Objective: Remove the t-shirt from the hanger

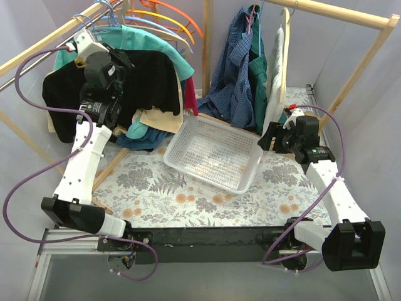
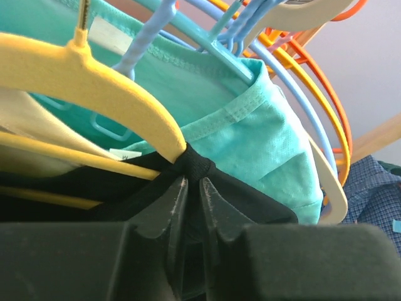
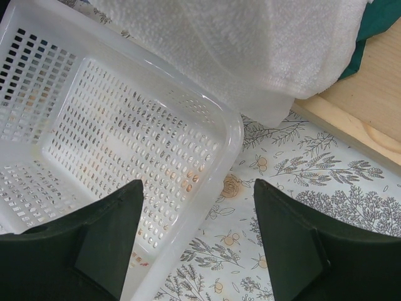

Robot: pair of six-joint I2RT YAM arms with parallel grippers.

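A black t-shirt (image 1: 150,78) hangs on the left rack; in the left wrist view its shoulder sits over the end of a yellow hanger (image 2: 125,91). My left gripper is at that shoulder, just beyond the hanger's tip. Its fingers (image 2: 216,204) are drawn close together, with a fold of black cloth bunched between and above their tips. How deep the cloth lies between them is hidden. On the right side, my right gripper stands open above the basket's edge, nothing between its fingers.
A white basket (image 1: 247,179) sits in the middle of the floral surface. A turquoise garment (image 2: 276,144) and several coloured hangers crowd the space behind the black shirt. Blue checked cloth (image 1: 229,78) and a white towel (image 3: 250,44) hang from the right rack. The front floor is clear.
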